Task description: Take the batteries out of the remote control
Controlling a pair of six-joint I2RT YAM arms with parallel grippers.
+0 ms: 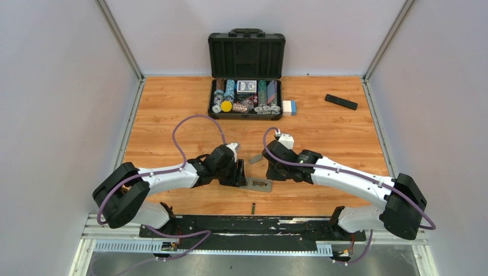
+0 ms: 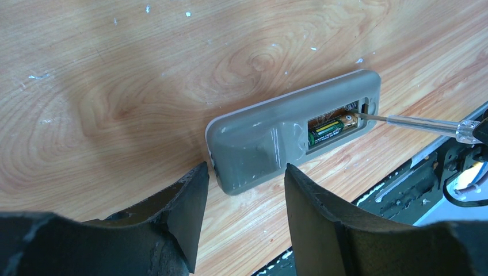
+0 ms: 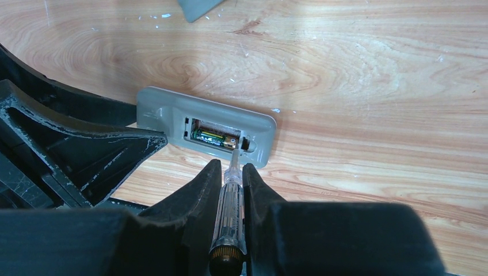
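The grey remote control (image 2: 259, 144) lies face down with its battery compartment uncovered. One green-and-gold battery (image 2: 329, 130) sits inside; the slot beside it looks empty. My right gripper is shut on a clear-handled screwdriver (image 3: 230, 207). The screwdriver's thin metal tip (image 2: 368, 117) reaches into the compartment at the battery's end. At the remote's other end, my left gripper is open, its fingers (image 3: 132, 141) close around that end; contact cannot be told. Another battery (image 1: 253, 209) lies loose on the table toward the front edge.
The grey battery cover (image 1: 255, 158) lies behind the remote. An open black case of poker chips (image 1: 246, 115) stands at the back, a small white-and-blue box (image 1: 289, 108) beside it. A black remote (image 1: 341, 102) rests at the back right. The table's left side is clear.
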